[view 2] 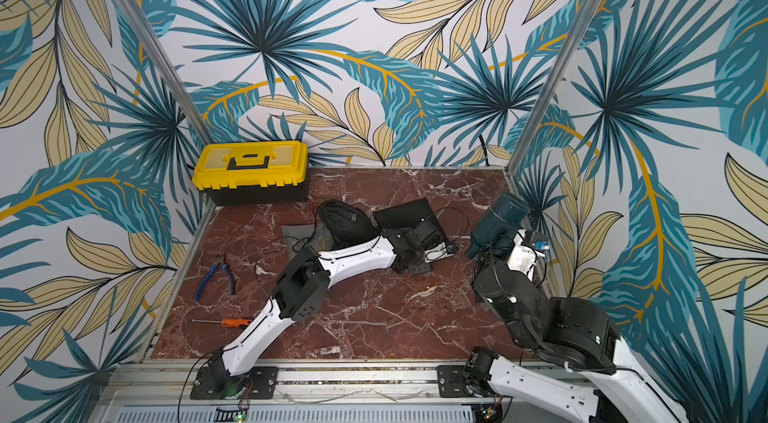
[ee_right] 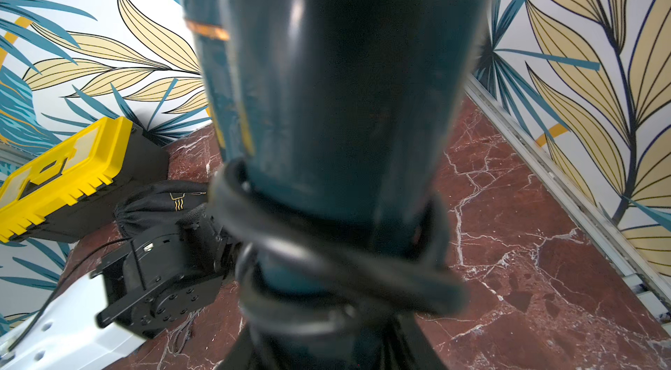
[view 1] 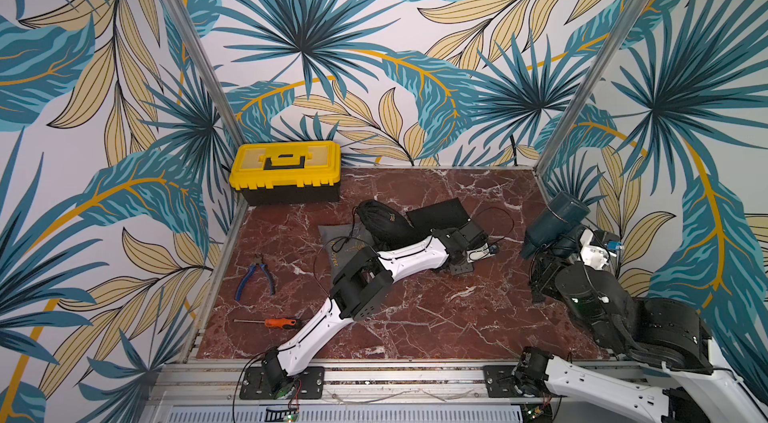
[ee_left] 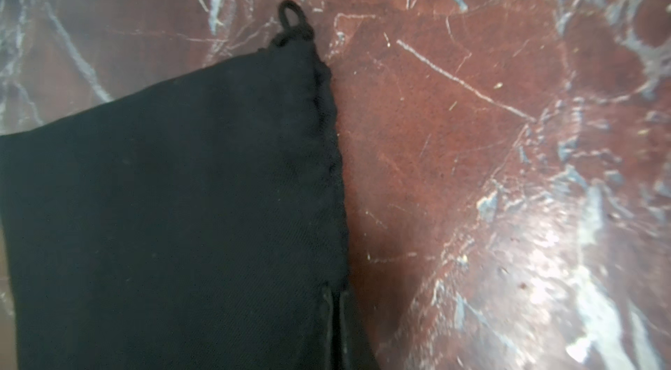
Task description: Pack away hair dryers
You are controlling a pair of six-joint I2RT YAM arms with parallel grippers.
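A dark teal hair dryer (view 1: 555, 223) with its black cord wrapped round it is held upright at the right side by my right gripper, which is shut on it; the dryer fills the middle of the right wrist view. A flat black pouch (ee_left: 167, 216) lies on the table, a cord loop at its corner. My left gripper is over the pouch's seamed edge with fingers together; whether cloth is between them is unclear. A bunched black bag (view 1: 384, 221) and a grey cloth bag (view 1: 336, 243) lie behind the left arm.
A yellow-lidded toolbox (view 1: 284, 167) stands at the back left. Blue pliers (view 1: 244, 283) and an orange screwdriver (view 1: 280, 322) lie at the left. The front middle and right of the marble table (view 1: 464, 311) are mostly clear.
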